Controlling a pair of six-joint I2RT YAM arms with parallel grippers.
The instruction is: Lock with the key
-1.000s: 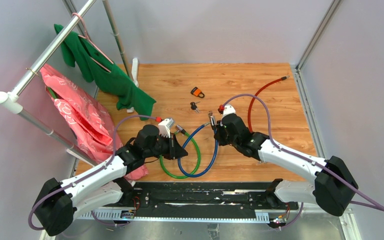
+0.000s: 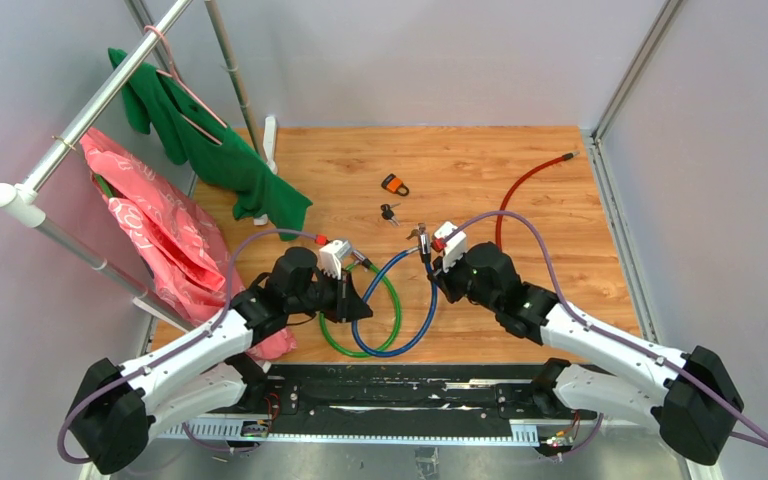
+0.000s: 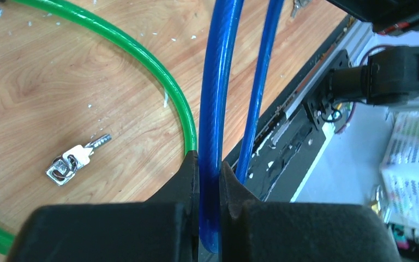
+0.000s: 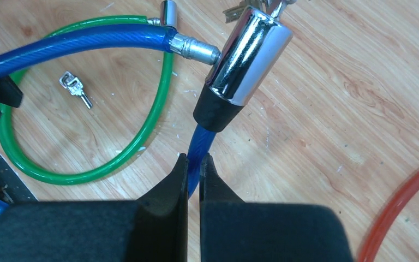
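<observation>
A blue cable lock (image 2: 412,338) forms a loop between both arms. My left gripper is shut on its blue cable. My right gripper is shut on the cable just below the chrome lock barrel (image 4: 248,54). The cable's metal end (image 4: 193,48) points at the barrel's side, at or touching it; whether it is inserted I cannot tell. Keys (image 4: 234,13) show at the barrel's top, partly out of frame. Loose keys (image 3: 68,164) lie on the wood.
A green cable lock (image 2: 393,320) lies beneath. An orange padlock (image 2: 393,183), black-headed keys (image 2: 386,212) and a red cable (image 2: 515,185) lie behind. Clothes on a rack (image 2: 90,120) fill the left side. The back of the board (image 2: 490,150) is fairly clear.
The right arm has shifted slightly right and toward the front, the lock barrel moving a little with it. The left arm looks almost unmoved.
</observation>
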